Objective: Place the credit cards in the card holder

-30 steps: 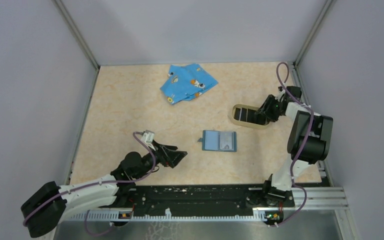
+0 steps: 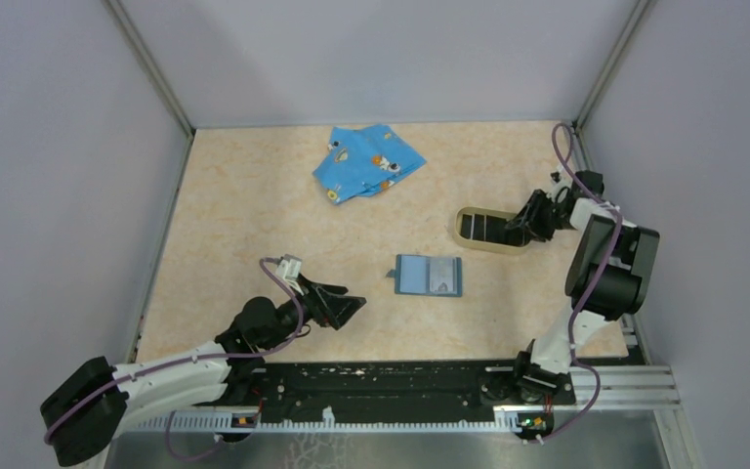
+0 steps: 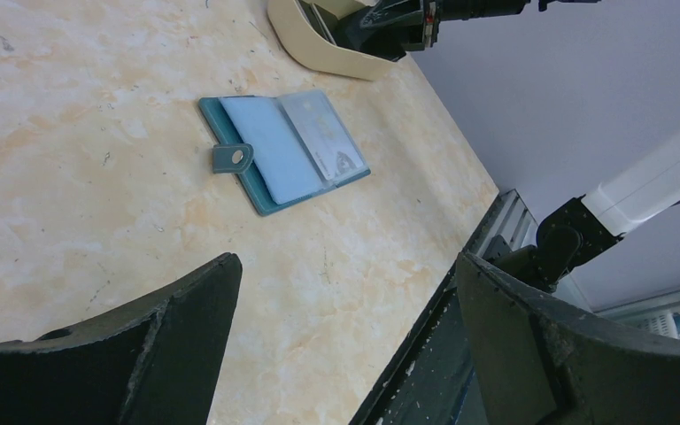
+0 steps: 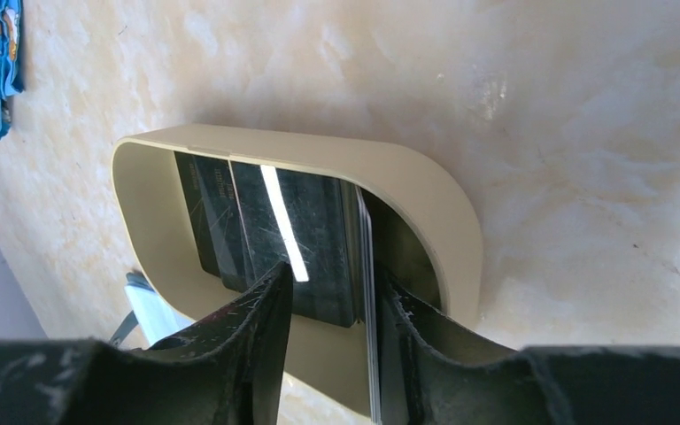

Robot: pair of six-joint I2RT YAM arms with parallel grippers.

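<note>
Open on the table lies the blue card holder [image 2: 429, 276], with pale inner pockets and a snap tab on its left. Behind it to the right, a beige oval box [image 4: 155, 190] contains several dark credit cards [image 4: 305, 212] standing on edge. One card [image 4: 369, 301] at the near end sticks up between the fingers of my right gripper, close against the right-hand finger. A gap shows between that card and the other finger, so the fingers are parted. My left gripper is open and empty, left of the holder at the table's front.
A blue patterned cloth [image 2: 368, 161] lies at the back of the table. The right wall [image 2: 708, 195] stands close behind the right arm. Bare tabletop [image 2: 254, 205] spreads over the left half.
My right gripper has shifted slightly to the right over the box's near end. The box has also moved a little to the right. My left arm looks still.
</note>
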